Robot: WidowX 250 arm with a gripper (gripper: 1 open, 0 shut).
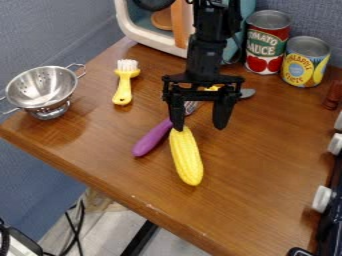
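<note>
My black gripper (199,115) hangs over the middle of the wooden table, open, its fingers spread above the top end of a yellow corn cob (187,158). Whether it touches the corn is unclear. A purple-handled fork (151,140) lies just left of the corn, partly under the gripper. Something light, like a utensil, shows behind the gripper, mostly hidden.
A metal colander (42,88) and a yellow brush (123,90) sit at left. Two cans (266,45) stand at back right. A black appliance with white knobs lines the right edge. The front right of the table is clear.
</note>
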